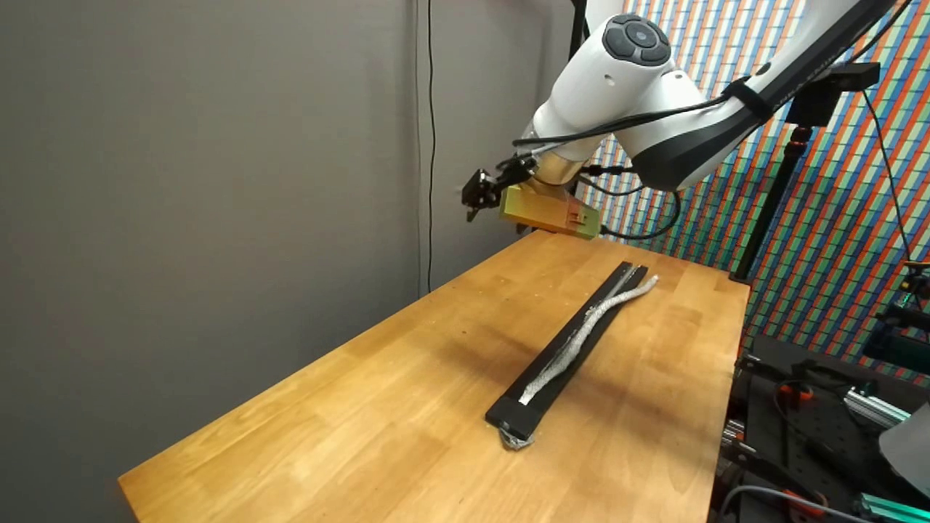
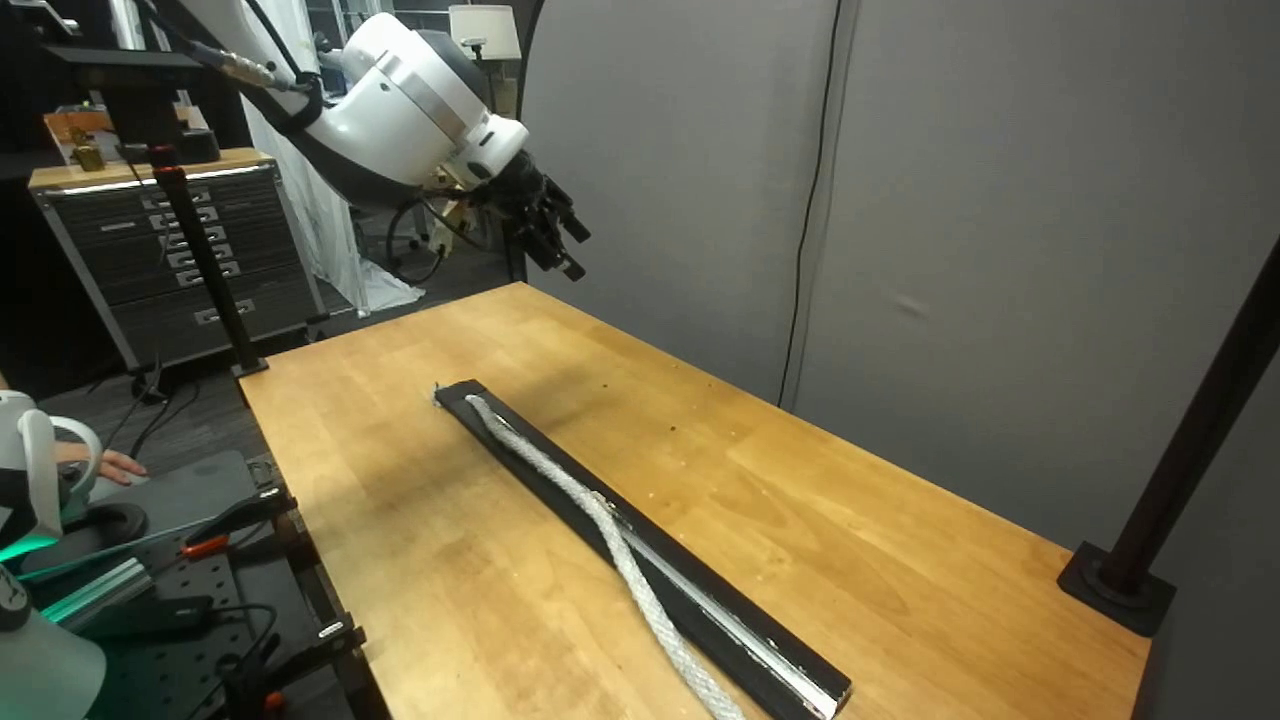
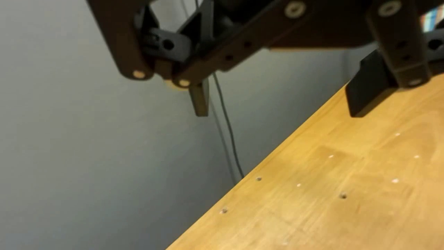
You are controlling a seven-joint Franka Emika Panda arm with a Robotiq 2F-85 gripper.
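Note:
A pale grey braided rope (image 1: 575,341) lies lengthwise over a long black board (image 1: 516,417) on the table. In the second exterior view the rope (image 2: 624,554) slants across the board (image 2: 738,636), uncovering a shiny groove along it. My gripper (image 2: 578,250) is raised beyond the board's far end, above the table's back edge. In the wrist view the gripper stands open, its fingertips wide apart with nothing between them. Neither rope nor board shows in that view.
The wooden table (image 1: 349,410) is bare around the board. A grey wall panel (image 1: 261,174) borders its back edge. Black posts (image 2: 1140,480) rise at the table's corners, and a cart with tools (image 2: 204,600) stands along the near side.

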